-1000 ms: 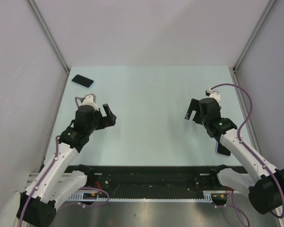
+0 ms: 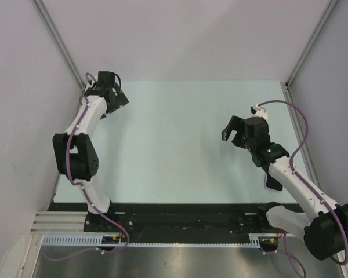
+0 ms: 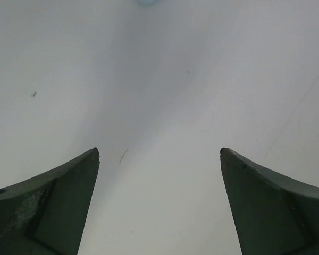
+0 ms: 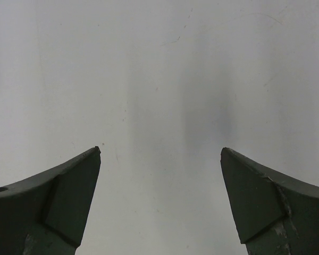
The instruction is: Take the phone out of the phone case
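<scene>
A dark, flat, phone-shaped slab lies at the right front of the table, partly covered by my right arm; whether it is the phone, its case or both together I cannot tell. At the far left, my left gripper and its arm cover the spot where a similar dark slab lay, so that one is hidden. Both left fingers stand wide apart over bare white surface. On the right side of the table, my right gripper is open too, with only white tabletop between its fingers.
The white table is bare through its whole middle. Grey side walls rise close to the left arm. A small pale bluish patch shows at the top edge of the left wrist view.
My left arm has swung back and left, to the far left corner, and now covers the slab seen there earlier. The right gripper has shifted slightly left and away from the front.
</scene>
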